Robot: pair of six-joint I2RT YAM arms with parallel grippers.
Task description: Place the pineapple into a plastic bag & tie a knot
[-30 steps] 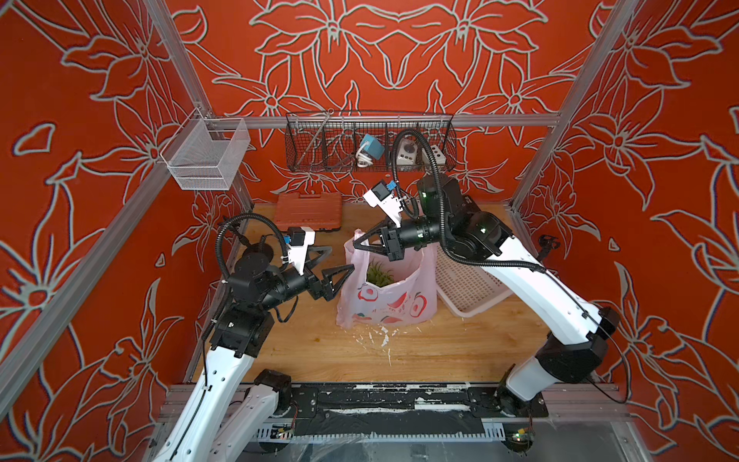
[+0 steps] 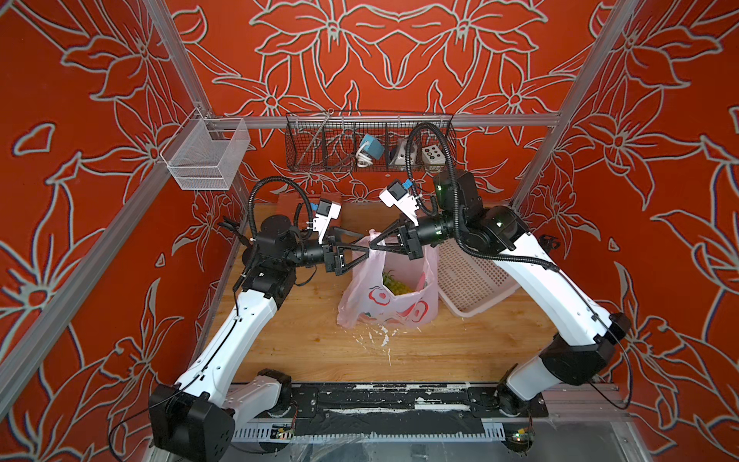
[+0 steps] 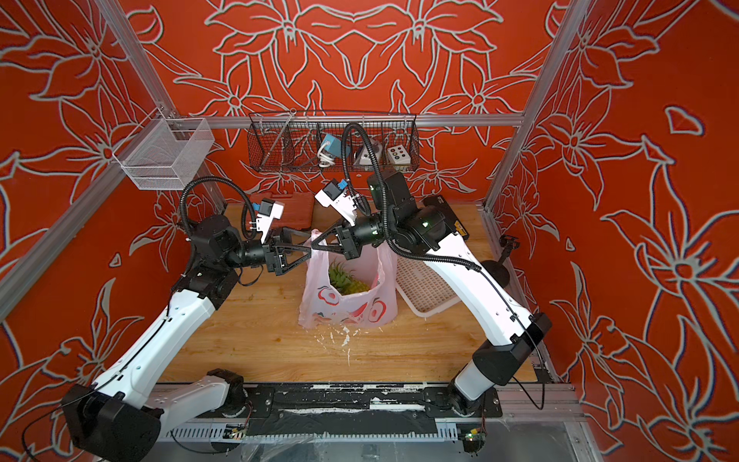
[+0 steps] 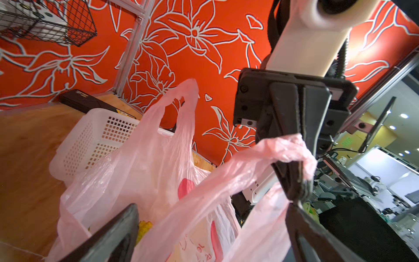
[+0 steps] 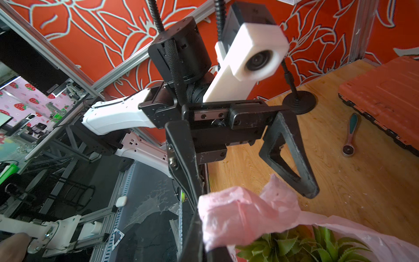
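The pink plastic bag [image 2: 388, 309] stands upright on the table with its mouth open. Inside it sits the pineapple [image 3: 348, 282]; its green leaves [image 5: 285, 245] show in the right wrist view. My right gripper [image 2: 374, 245] is shut on the bag's left handle [image 4: 279, 150], pulling it up above the mouth. Facing it from the left, my left gripper [image 2: 363, 243] is open, its fingers [image 5: 293, 168] spread close to the bunched handle, without gripping it. The other handle [image 4: 188, 93] stands free in the left wrist view.
A perforated plastic basket [image 2: 492, 296] lies right of the bag, beneath my right arm. An orange case [image 5: 384, 96] and a ratchet [image 5: 349, 139] lie on the table behind the left gripper. The front of the table holds only white scraps [image 2: 385, 336].
My left gripper has moved right and upward, up to the right gripper's tips, still open. The right gripper has shifted slightly right, drawing the handle with it.
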